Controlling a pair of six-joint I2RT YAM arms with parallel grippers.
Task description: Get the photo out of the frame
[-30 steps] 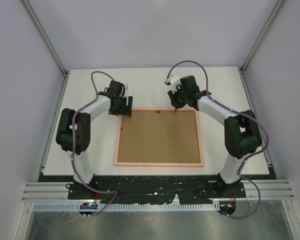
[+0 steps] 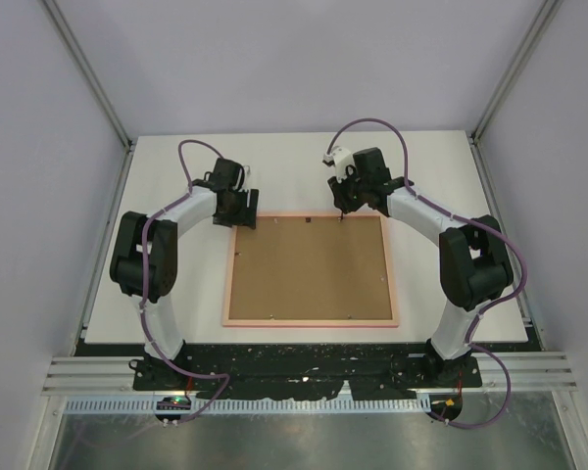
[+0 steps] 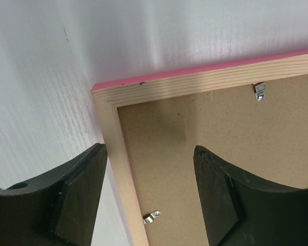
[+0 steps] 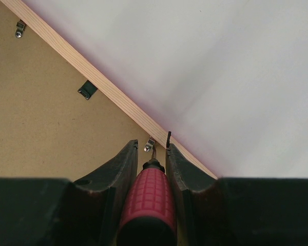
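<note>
The photo frame (image 2: pixel 314 324) lies back side up on the table, a light wooden border around a brown backing board (image 2: pixel 309 274). Small metal clips (image 3: pixel 260 91) sit along its inner edge. My left gripper is open at the far left corner, one finger outside the left border and the other above the board. At the far border my right gripper is shut on a red-handled tool (image 4: pixel 151 192), whose thin hooked tip meets a clip (image 4: pixel 149 144). Any photo is hidden beneath the board.
A dark tab (image 4: pixel 87 89) lies at the far border, left of the tool. White table (image 2: pixel 171 313) is clear on both sides of the frame and behind it. The table's near edge runs just below the frame.
The frame has shifted very slightly left. The left gripper's fingers have drawn a little closer together. My right gripper stays at the far border with the tool.
</note>
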